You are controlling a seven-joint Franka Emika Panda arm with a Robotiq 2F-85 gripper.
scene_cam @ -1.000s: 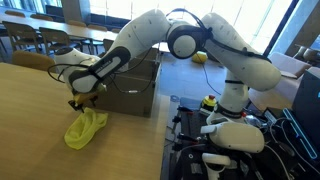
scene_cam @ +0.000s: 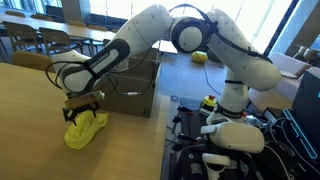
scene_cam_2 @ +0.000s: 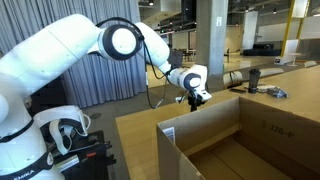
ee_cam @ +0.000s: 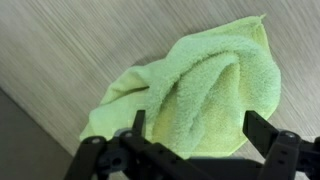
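Observation:
A crumpled yellow-green cloth (scene_cam: 86, 130) lies on the wooden table in exterior view 1. From above, in the wrist view, the cloth (ee_cam: 205, 90) spreads with folds across its middle and one corner pointing up and right. My gripper (scene_cam: 80, 107) hangs just over the cloth's far part, pointing down. Its two black fingers (ee_cam: 139, 122) stand wide apart at the bottom of the wrist view, with the cloth below and between them, not gripped. In exterior view 2 the gripper (scene_cam_2: 194, 107) is partly hidden by the box's edge, and the cloth is out of sight.
A large open cardboard box (scene_cam_2: 235, 135) stands close beside the gripper; its brown side (scene_cam: 130, 95) shows behind the arm. Bare table (scene_cam: 35, 120) lies to the left and front of the cloth. Chairs (scene_cam: 55, 38) and tables are farther back.
My gripper has come down and toward the front left, from behind the cloth to over its far part. The cloth looks unmoved.

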